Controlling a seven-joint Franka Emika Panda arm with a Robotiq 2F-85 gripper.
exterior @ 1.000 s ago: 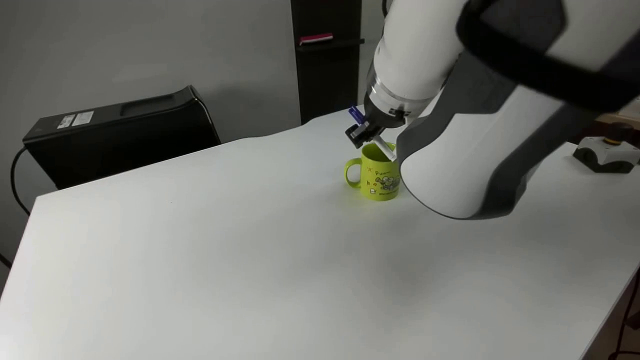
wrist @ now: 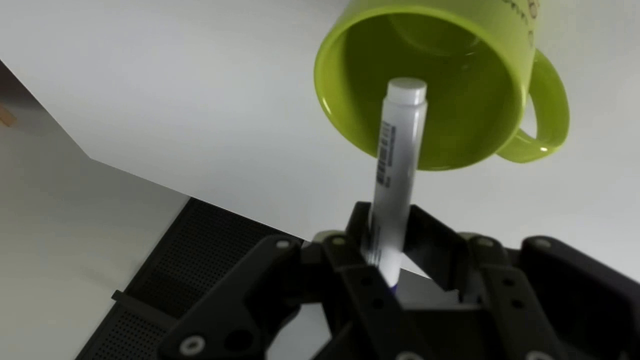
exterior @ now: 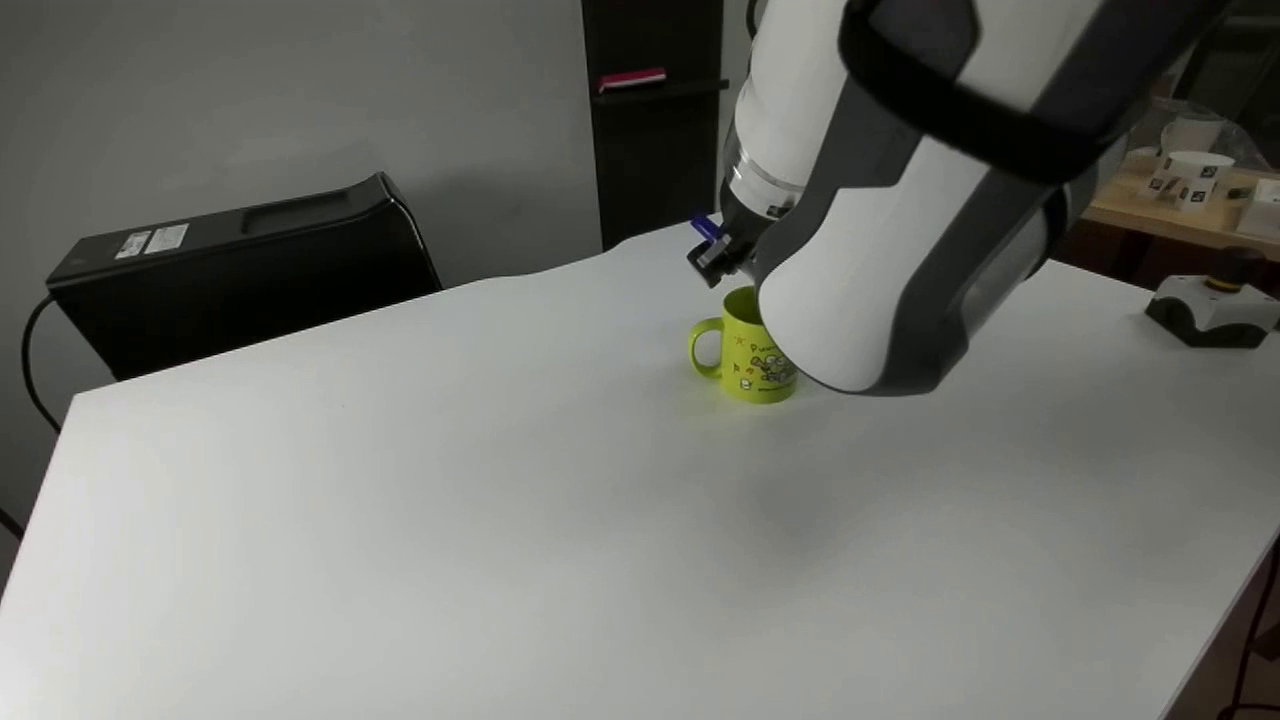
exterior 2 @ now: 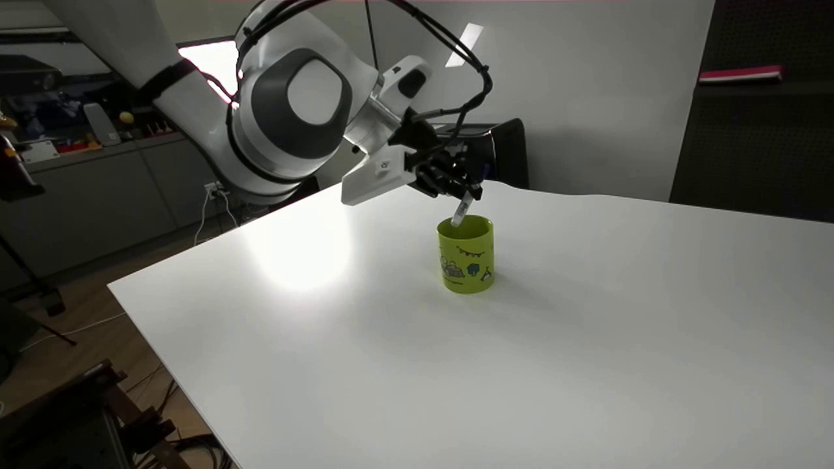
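A yellow-green mug point(exterior: 756, 366) with printed drawings stands upright on the white table, its handle to the left in exterior view 1. My gripper is shut on a white marker point(wrist: 400, 141) with a barcode and a blue end. The marker slants, and its white end lies over the mug's opening in the wrist view. In exterior view 2 that end of the marker point(exterior 2: 462, 210) is at the rim of the mug point(exterior 2: 466, 262); whether it touches the rim I cannot tell. The arm hides part of the mug and the marker's white end in exterior view 1.
A black box-shaped device point(exterior: 252, 264) stands behind the table's back left edge. An emergency-stop box point(exterior: 1214, 306) sits at the far right. The wide table point(exterior: 396, 504) is bare around the mug.
In exterior view 1 the arm has shifted left and its forearm has risen a little, now covering the marker's white end. The marker is still gripped, and the mug stands in the same place.
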